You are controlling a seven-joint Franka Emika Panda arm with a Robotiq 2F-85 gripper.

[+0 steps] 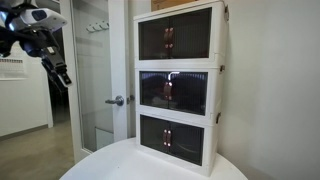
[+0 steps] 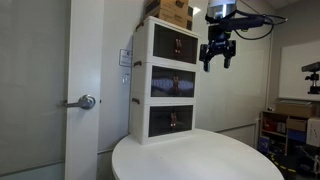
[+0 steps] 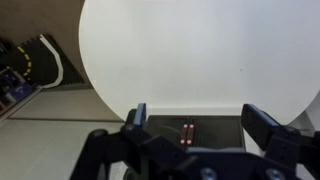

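Note:
A white cabinet of three stacked units (image 1: 178, 66) stands on the round white table (image 1: 140, 166), its dark double doors closed. Reddish-brown handles (image 1: 168, 90) meet at the middle of each unit. My gripper (image 2: 217, 62) hangs in the air beside the cabinet's upper part in exterior view 2, well clear of it. Its fingers (image 3: 256, 118) stand wide apart in the wrist view, with nothing held. One dark door panel with its handles (image 3: 187, 133) shows below them there. In exterior view 1 only part of the arm (image 1: 35, 35) shows, at the upper left.
Brown cardboard boxes (image 2: 170, 12) sit on top of the cabinet. A door with a metal lever (image 2: 86, 102) is to the cabinet's left. The tabletop in front of the cabinet is bare. A shelf with items (image 2: 290, 125) stands in the right background.

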